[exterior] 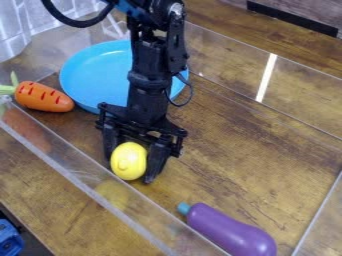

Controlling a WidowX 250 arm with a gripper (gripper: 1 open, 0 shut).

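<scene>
My black gripper [136, 152] reaches down to the front of the wooden surface, around a yellow round object [128, 161] that sits low between its fingers, beside the clear plastic wall. Whether the fingers are closed on it I cannot tell.
A blue plate [96, 75] lies behind the arm. An orange toy carrot [40, 96] is at the left, a purple toy eggplant [230, 228] at the front right, a blue object [7, 240] at the lower left corner. The right side of the wooden surface [254, 130] is otherwise clear.
</scene>
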